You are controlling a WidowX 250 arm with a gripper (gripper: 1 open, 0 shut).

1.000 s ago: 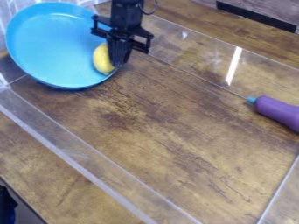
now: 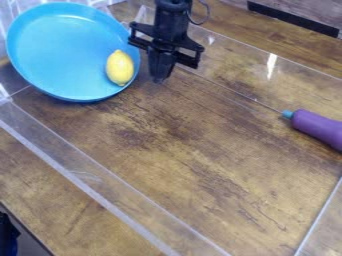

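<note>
A yellow oval object point(image 2: 120, 67) lies on the blue plate point(image 2: 54, 45) at the upper left, near the plate's right edge. My black gripper point(image 2: 160, 70) hangs just to the right of the plate and the yellow object, apart from it. The gripper looks shut, with nothing visible between its fingers, though its tips are small and dark.
A purple object with a teal tip point(image 2: 315, 127) lies at the right. Clear plastic walls edge the wooden table point(image 2: 187, 175). The middle and lower part of the table is free.
My gripper has moved right, away from the yellow object, which now shows fully on the plate.
</note>
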